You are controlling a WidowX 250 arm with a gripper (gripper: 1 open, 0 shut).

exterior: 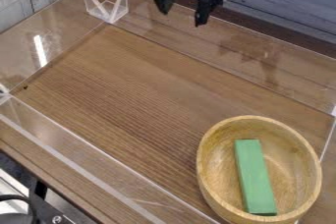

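My black gripper (182,2) hangs at the top centre of the camera view, above the back of the wooden table, with its upper part cut off by the frame's edge. Whether its fingers are open or shut is hard to tell. A yellow oval bowl (213,177) stands at the front right, holding a long green block (253,176).
A white wire-like holder (108,4) stands at the back left of the table (132,90). The middle of the table is clear. A dark cable shows at the lower left edge.
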